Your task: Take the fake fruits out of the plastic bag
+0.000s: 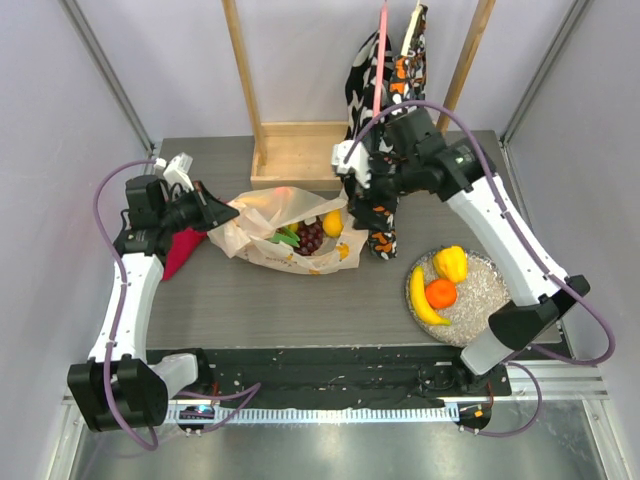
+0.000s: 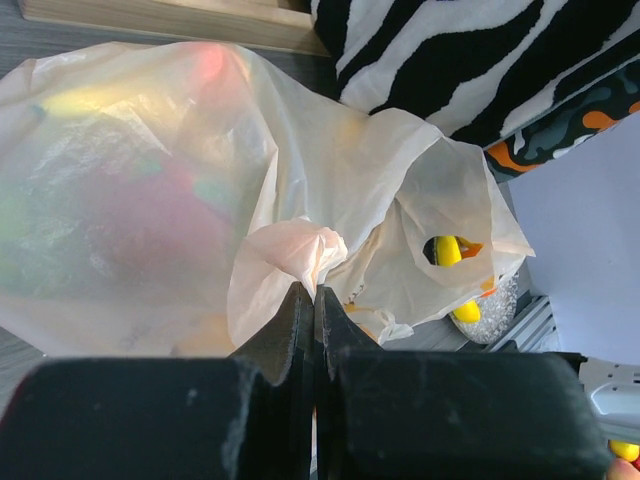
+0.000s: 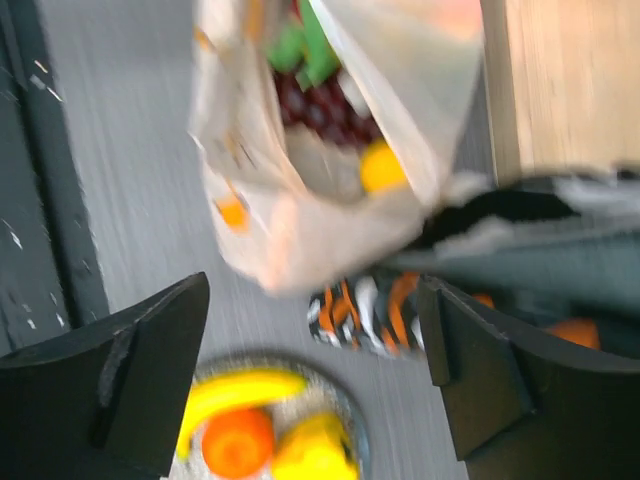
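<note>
The pale plastic bag [image 1: 330, 262] lies on its side mid-table with its mouth gaping. Inside show dark red grapes [image 1: 310, 238], a green item [image 1: 287, 235] and a yellow fruit [image 1: 333, 223]; more shapes blur through the plastic. At the bag's left end, my left gripper is shut on a gathered fold of it. My right gripper hangs over the bag's right side, fingers part open, nothing between them. On the round silvery tray [image 1: 480, 300] rest a banana [image 1: 421, 295], an orange [image 1: 440, 293] and a yellow pepper-like fruit [image 1: 451, 264].
Zebra-striped and orange-patterned cloth bags [image 1: 410, 75] hang from a wooden rack [image 1: 300, 150] behind, close to the right arm. A red cloth [image 1: 180, 252] lies under the left arm. Bare table [image 1: 290, 310] stretches in front of the bag.
</note>
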